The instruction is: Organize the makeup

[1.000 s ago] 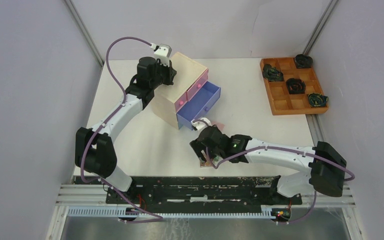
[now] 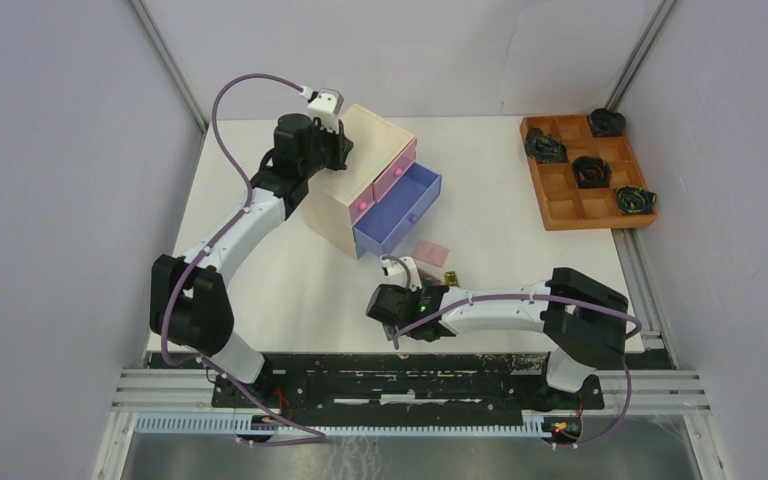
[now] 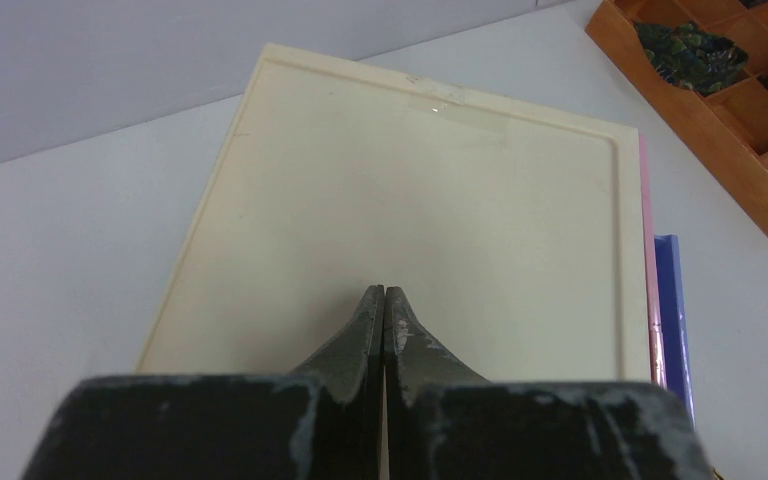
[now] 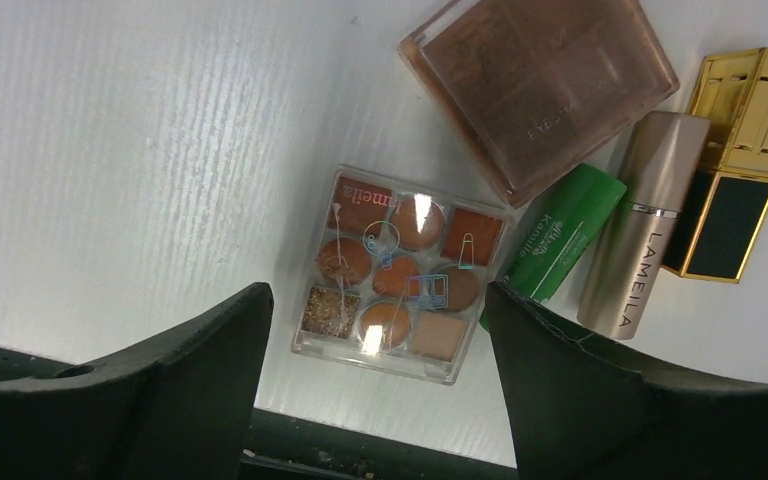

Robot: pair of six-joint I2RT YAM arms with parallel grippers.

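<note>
The cream drawer box [image 2: 365,140] has pink drawers and a blue drawer [image 2: 397,210] pulled out. My left gripper is closed over its lid, nothing visible between the fingertips. In the right wrist view, my right gripper is part open around a clear nine-pan eyeshadow palette [image 4: 397,280], not closed on it. Beside that lie a brown palette [image 4: 540,85], a green Kamilla tube [image 4: 560,230], a LAMEILA stick [image 4: 645,220] and a gold-black lipstick [image 4: 725,200]. A pink palette [image 2: 432,253] is below the drawer.
A wooden compartment organiser [image 2: 560,190] with dark green crumpled items stands at the back right. The white table is clear left of the makeup and between the drawer box and organiser.
My right arm has moved left and down to the table's front, over the nine-pan palette. The left arm has stayed still on the drawer box.
</note>
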